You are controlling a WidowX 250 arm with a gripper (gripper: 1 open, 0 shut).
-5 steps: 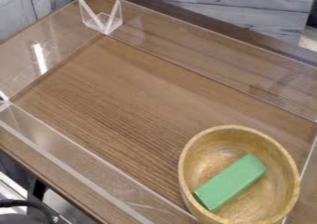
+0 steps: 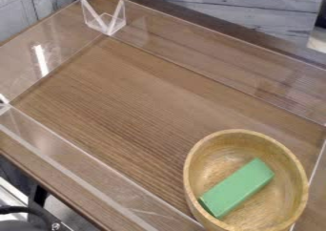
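A round wooden bowl [image 2: 204,158] stands at the lower right of the wooden table. Inside it lies a green rectangular block [image 2: 237,186], set diagonally on the bottom. No gripper shows in the camera view.
Clear plastic strips or panels run along the table's edges, with a small clear plastic piece [image 2: 105,17] at the back left. The middle of the table is bare. A grey wood-patterned surface lies behind, and some dark cabling shows at the lower left.
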